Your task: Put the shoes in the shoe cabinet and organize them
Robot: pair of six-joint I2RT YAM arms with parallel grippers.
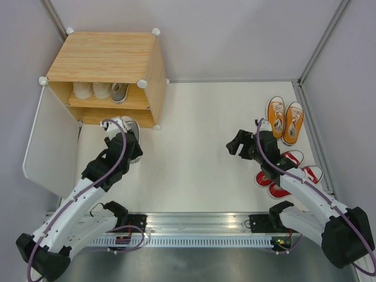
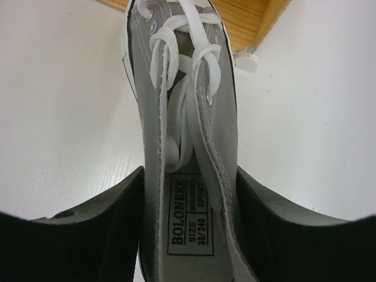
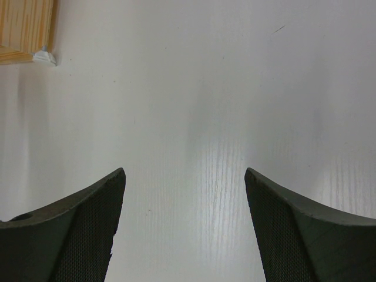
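Observation:
In the left wrist view a grey lace-up shoe (image 2: 188,211) fills the middle, its toe toward the cabinet. My left gripper is shut on it, a finger pressed to each side of its heel part. From above, that shoe (image 1: 135,132) is partly covered by the left arm, just in front of the wooden cabinet (image 1: 106,57). On the cabinet's shelf stand two white shoes (image 1: 83,90) and, to their right, a grey shoe (image 1: 120,92). My right gripper is open above bare table, nothing between its fingers. Orange shoes (image 1: 292,123) and red shoes (image 1: 312,173) lie at the right.
The cabinet's white door (image 1: 51,141) stands open on the left. Its lower level (image 1: 97,116) looks empty where visible. White table (image 1: 197,147) lies clear between the arms. The red shoes are partly hidden under the right arm.

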